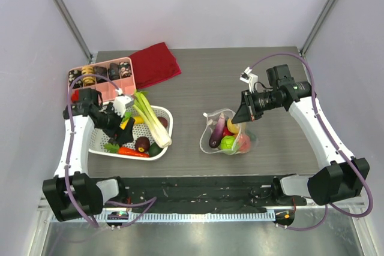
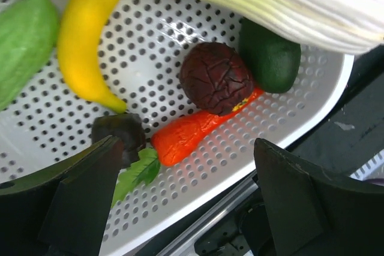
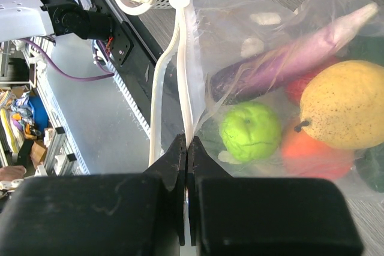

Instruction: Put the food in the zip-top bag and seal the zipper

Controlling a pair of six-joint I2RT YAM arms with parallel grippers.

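The clear zip bag (image 1: 210,145) holds an eggplant (image 3: 258,73), round green produce (image 3: 249,130), yellow fruit (image 3: 342,103) and red items. My right gripper is shut at the bag's edge, gripping the zipper strip. My left gripper (image 1: 120,130) is open over the white basket (image 1: 99,148). In it lie celery (image 1: 150,118), banana (image 2: 84,46), dark red round produce (image 2: 213,76), avocado (image 2: 270,58), carrot (image 2: 180,139), leafy green (image 2: 129,181) and other produce.
A pink divided crate (image 1: 105,88) and red cloth (image 1: 156,67) lie behind the basket. The tabletop (image 1: 198,82) behind the bag is clear.
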